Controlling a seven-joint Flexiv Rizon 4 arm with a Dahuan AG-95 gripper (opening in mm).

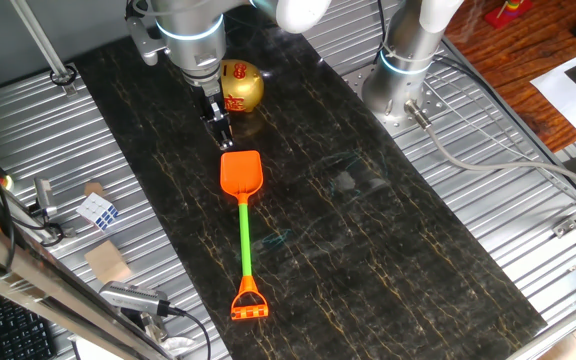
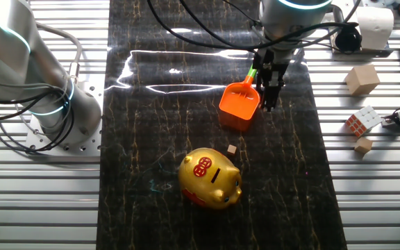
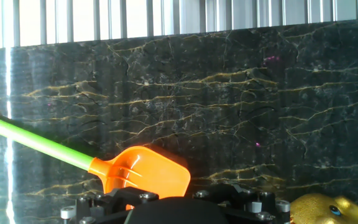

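Note:
My gripper (image 1: 225,143) hangs above the dark marble-patterned board, close to the blade end of an orange toy shovel (image 1: 242,173) with a green shaft. In the second exterior view the gripper (image 2: 268,105) appears just to the right of the shovel's blade (image 2: 239,104). The wrist view shows only finger linkages along its bottom edge, overlapping the orange blade (image 3: 152,171); whether the fingers are open is unclear. A gold piggy bank (image 2: 209,178) stands on the board, partly behind the gripper in the first exterior view. Near it lies a small wooden cube (image 2: 232,148).
Beside the board, on the ribbed metal surface, are a puzzle cube (image 1: 97,211), a wooden block (image 1: 108,261) and a camera (image 1: 134,298). The robot's base (image 1: 393,92) stands at the opposite side. Much of the board right of the shovel is bare in the first exterior view.

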